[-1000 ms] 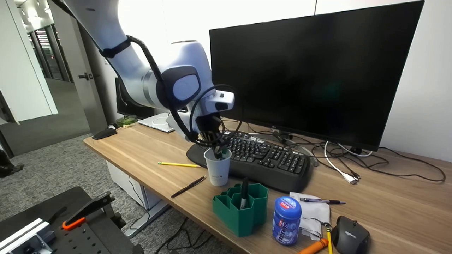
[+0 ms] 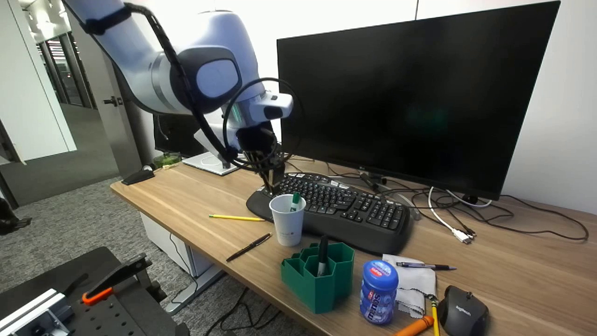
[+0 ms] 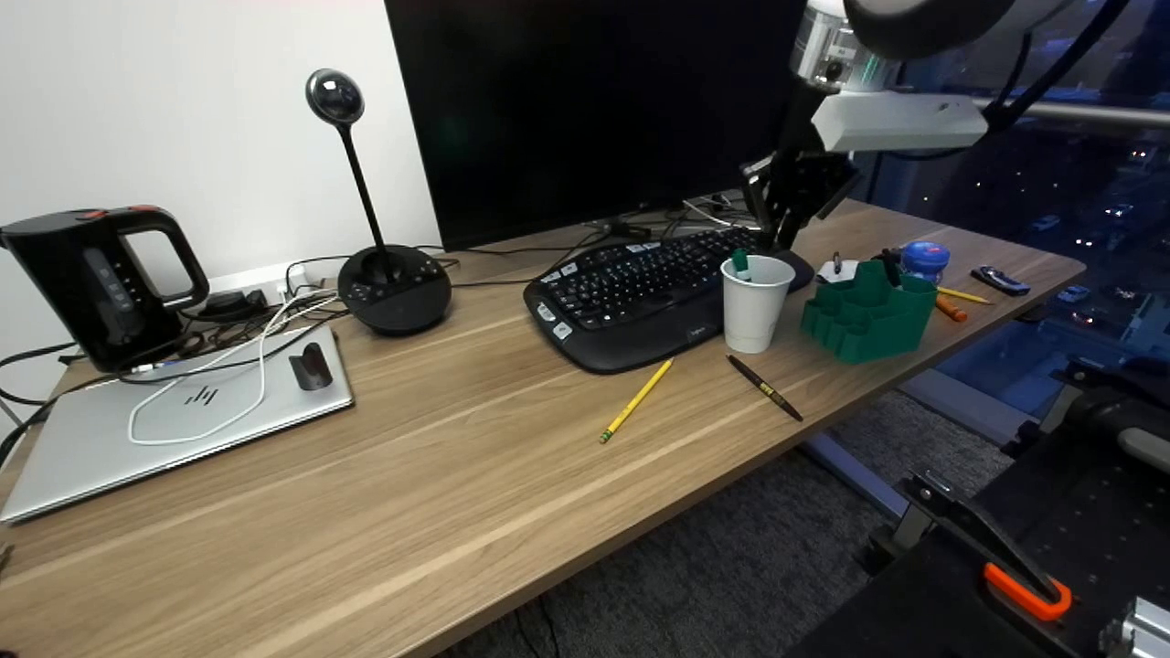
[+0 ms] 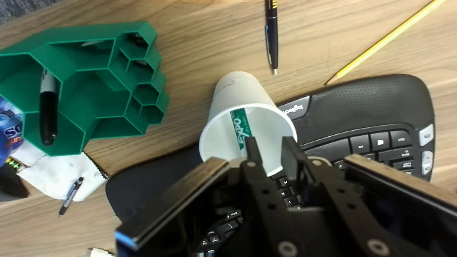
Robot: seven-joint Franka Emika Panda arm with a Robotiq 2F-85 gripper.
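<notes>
A white paper cup (image 2: pixel 288 227) stands upright on the desk, in front of the keyboard. Inside it leans a green Expo marker (image 4: pixel 241 128), its green end showing above the rim in both exterior views. My gripper is above and behind the cup, over the keyboard; its fingers are parted, and the cup's inside shows in the gap. Nothing is held between them. To the cup's right, a green hexagonal organizer (image 2: pixel 308 284) has a black marker (image 2: pixel 322 255) in one compartment. A black pen (image 2: pixel 249 247) and a yellow pencil (image 2: pixel 236 217) lie on the wood.
The black keyboard (image 3: pixel 636 296) lies behind the cup, below a large monitor (image 2: pixel 414 101). Near the organizer are a blue gum tub (image 2: pixel 378 292), a white cloth (image 2: pixel 411 299) and a mouse (image 2: pixel 463 312). Bare desk (image 3: pixel 472 482) stretches to the left in exterior view 2.
My arm has risen and drawn back to the left in exterior view 1. The gripper was down at the cup's mouth; now it is clear of the cup, with the green marker left inside.
</notes>
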